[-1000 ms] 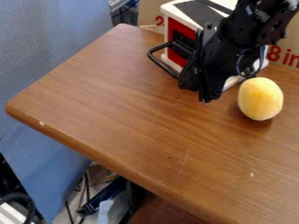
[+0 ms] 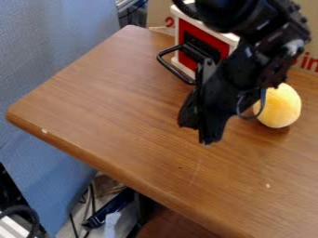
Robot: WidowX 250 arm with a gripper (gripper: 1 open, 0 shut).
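Note:
A black robot arm reaches down from the top right, with its gripper (image 2: pixel 199 125) low over the wooden table (image 2: pixel 112 121), left of a round pale-yellow object (image 2: pixel 284 106). Whether the gripper is open or shut is unclear. Behind it stands a red and white box-like appliance (image 2: pixel 185 33) with a black handle frame on its front, partly hidden by the arm.
The left and front of the table are clear. A cardboard box (image 2: pixel 298 54) stands at the back. The table's left edge drops to a floor with cables and items (image 2: pixel 118 223). A blue-grey panel (image 2: pixel 37 74) is on the left.
The arm has moved toward the front and slightly left, lower in the picture, now covering more of the appliance. The yellow object stays in place.

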